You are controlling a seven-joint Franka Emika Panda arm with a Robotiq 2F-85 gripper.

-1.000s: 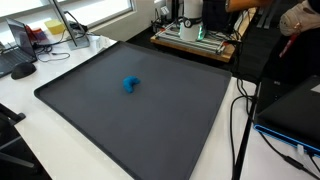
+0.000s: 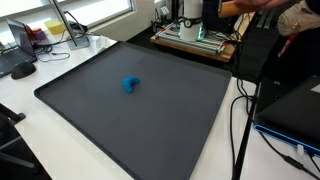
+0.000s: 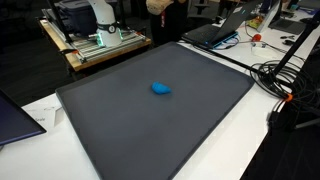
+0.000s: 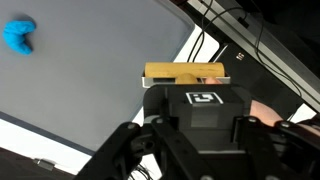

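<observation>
A yellow-brown, bar-shaped object [image 4: 183,70] lies across the front of my gripper in the wrist view, and the fingers are shut on it. The dark gripper body with its square printed tag hides the fingers for the most part. Off to the left in that view is a small curved blue piece [image 4: 18,37], well apart from the gripper. The blue piece [image 2: 130,84] rests on the dark grey mat [image 2: 150,125]; it also shows in exterior view 2, as a blue piece [image 3: 161,88]. Neither exterior view shows the gripper clearly.
Much of the mat [image 3: 150,135] is bare around the blue piece. Black cables [image 2: 240,110] run along one side of it. A person's hand [image 2: 298,22] shows at the top right of exterior view 1. A laptop [image 2: 22,38] stands at the far left.
At the top right of exterior view 1, the yellow-brown object and my gripper have shifted, and the person's hand stays near there. The blue piece has not moved.
</observation>
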